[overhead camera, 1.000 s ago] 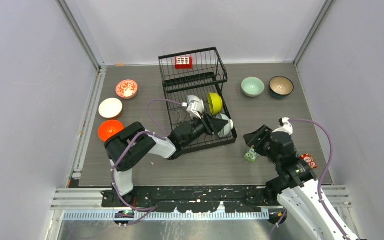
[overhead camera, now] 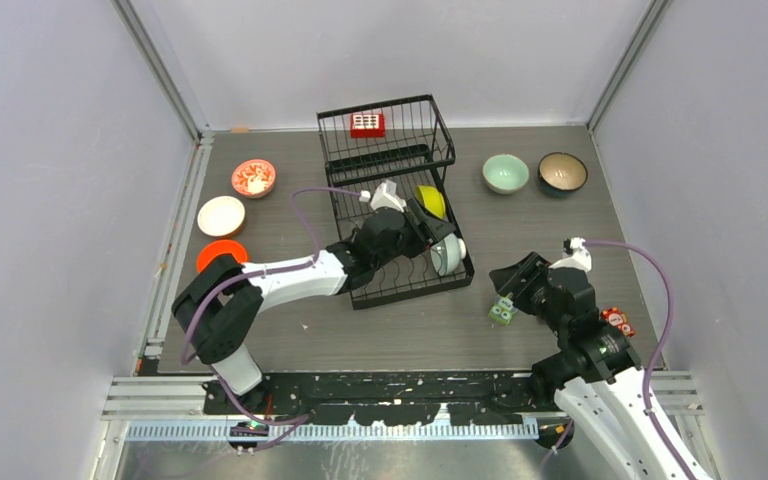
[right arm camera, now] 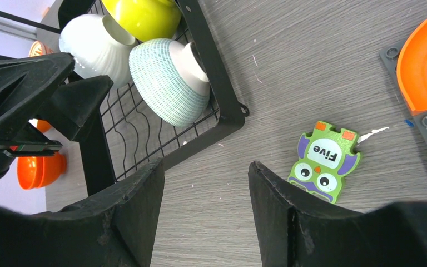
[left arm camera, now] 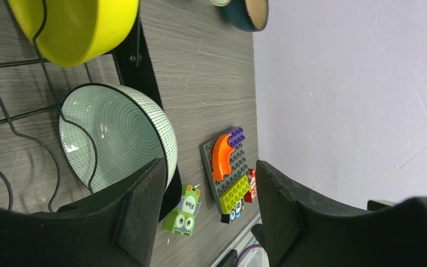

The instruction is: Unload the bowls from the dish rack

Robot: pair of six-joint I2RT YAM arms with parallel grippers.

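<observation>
In the dish rack (overhead camera: 410, 296), a pale green-and-white bowl (right arm camera: 164, 83) leans on its side at the front right corner. Behind it are a yellow bowl (right arm camera: 147, 19) and, to the left, a white bowl (right arm camera: 97, 47), partly hidden. My left gripper (overhead camera: 438, 224) is over the rack near the green-and-white bowl. Its fingers (left arm camera: 136, 206) are apart with nothing between them, and one overlaps that bowl's edge in the left wrist view. Right of the rack, my right gripper stands open and empty above the table.
Orange (overhead camera: 220, 255), white (overhead camera: 221, 216) and red-patterned (overhead camera: 254, 177) bowls stand at left. Mint (overhead camera: 505, 174) and dark (overhead camera: 562, 174) bowls stand at back right. A green owl block (right arm camera: 325, 161) and a brick plate (left arm camera: 231, 167) lie right of the rack. The upper shelf (overhead camera: 440, 160) holds a red block (overhead camera: 367, 125).
My left gripper has moved slightly toward the back and left, and its forearm has swung left. The right arm has barely shifted. The bowls appear to stay in place.
</observation>
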